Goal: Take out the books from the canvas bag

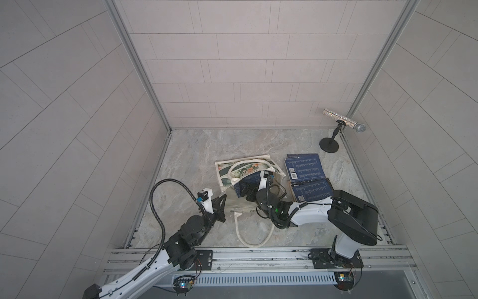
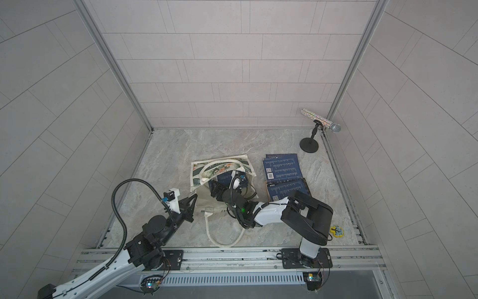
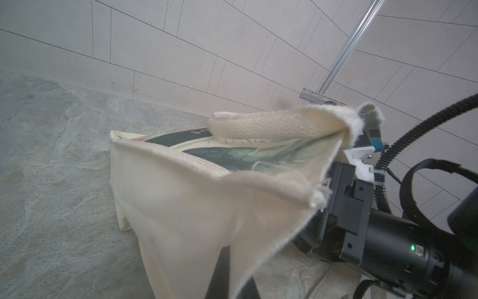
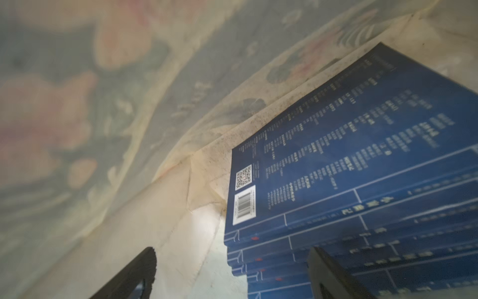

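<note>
The cream canvas bag (image 1: 224,174) with floral print lies in mid-table, its opening toward the front. Inside, a stack of blue books (image 4: 343,149) shows in the right wrist view. My right gripper is open at the bag's mouth, facing the stack's spines, nothing between its fingers. My left gripper (image 1: 222,204) is at the bag's front left; in the left wrist view its dark fingertips are at the canvas (image 3: 184,209), partly hidden by it, and look shut.
More blue books (image 1: 303,167) lie in piles right of the bag. A microphone on a stand (image 1: 328,144) is at the back right. A small yellow item (image 2: 336,231) lies at the front right. The table behind and left of the bag is clear.
</note>
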